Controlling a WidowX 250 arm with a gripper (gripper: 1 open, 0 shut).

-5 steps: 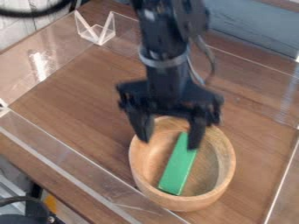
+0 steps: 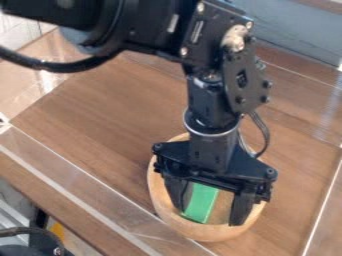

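My black gripper (image 2: 209, 200) reaches down into a round tan wooden bowl (image 2: 214, 230), its open fingers on either side of a green block (image 2: 201, 203) that lies inside. The gripper body covers the back of the bowl and part of the block; whether the fingertips touch the block is hard to tell.
The bowl sits on a brown wooden surface (image 2: 94, 120). Clear strips run along its left and right sides. Dark metal parts and cables show at the lower left. The wood left of the bowl is free.
The gripper has moved down from above the bowl to inside it, around the green block, and now covers more of it. The bowl and block look to be in the same place.
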